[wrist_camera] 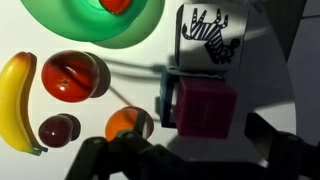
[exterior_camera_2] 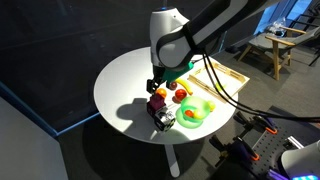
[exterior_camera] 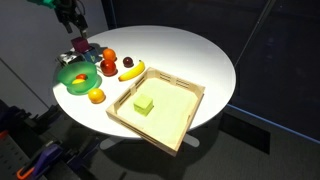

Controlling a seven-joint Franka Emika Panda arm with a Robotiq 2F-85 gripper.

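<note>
A dark red cube (wrist_camera: 206, 106) stands near the table edge, against or on a darker block (wrist_camera: 168, 95); how they join is unclear. My gripper is open, one finger to each side of the cube and nothing held between them. In exterior view 1 the gripper (exterior_camera: 70, 24) hangs at the top left, above the red cube (exterior_camera: 80, 45). A white block with a zebra picture (wrist_camera: 212, 38) sits close to the cube in the wrist view.
A green bowl (exterior_camera: 86, 82) holds fruit. Around it lie an orange (exterior_camera: 97, 96), a red fruit (exterior_camera: 108, 68), another orange (exterior_camera: 109, 55), a dark plum (exterior_camera: 128, 62) and a banana (exterior_camera: 132, 72). A wooden tray (exterior_camera: 175, 112) carries a yellow-green block (exterior_camera: 144, 104). The table's far side is clear.
</note>
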